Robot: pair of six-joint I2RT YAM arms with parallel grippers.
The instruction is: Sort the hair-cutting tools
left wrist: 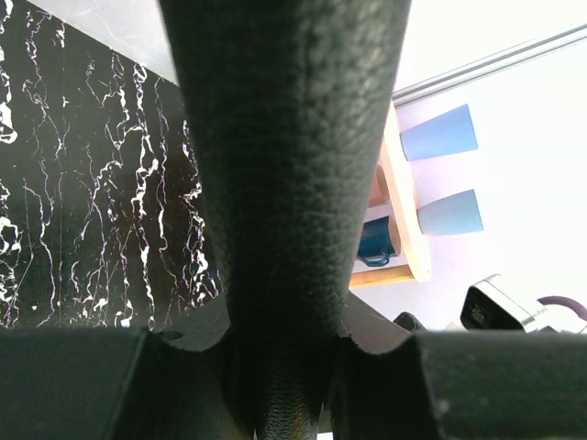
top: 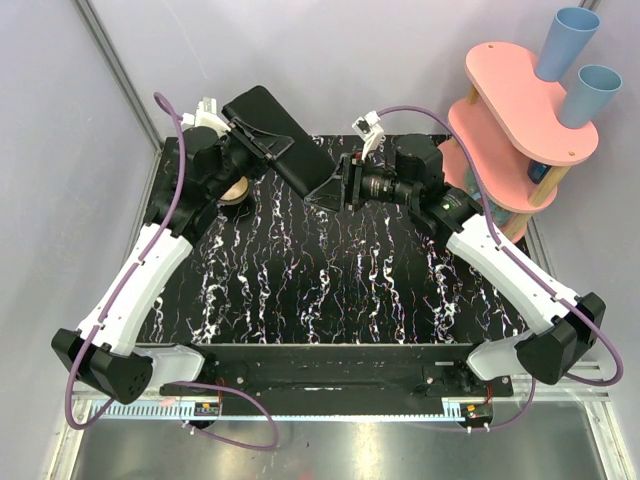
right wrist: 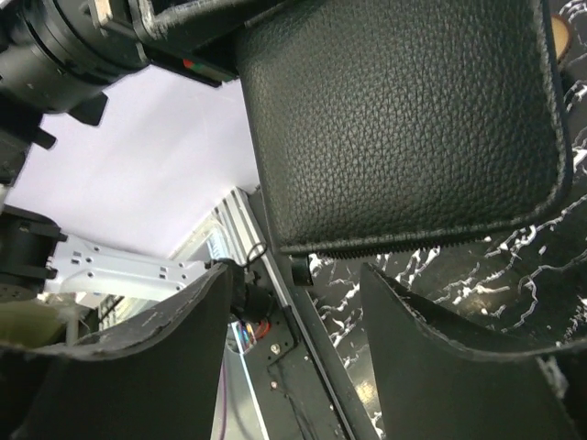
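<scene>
A black leather case (top: 275, 120) with a zipped edge hangs tilted above the table. My left gripper (top: 272, 148) is shut on it; in the left wrist view the case (left wrist: 284, 165) rises edge-on from between the fingers. At the case's lower right end is my right gripper (top: 328, 192). In the right wrist view, its fingers (right wrist: 197, 353) stand apart, with the zipped edge of the case (right wrist: 394, 119) just beyond them. A small dark tab (right wrist: 301, 269) shows near the gap. Whether the fingers touch the case, I cannot tell. No tools are visible.
A round wooden-topped container (top: 236, 192) stands by my left forearm. At the right back, a pink tiered shelf (top: 525, 95) bears blue cups (top: 590, 95), with a dark mug (left wrist: 376, 240) lower down. The front of the black marbled table (top: 300, 290) is clear.
</scene>
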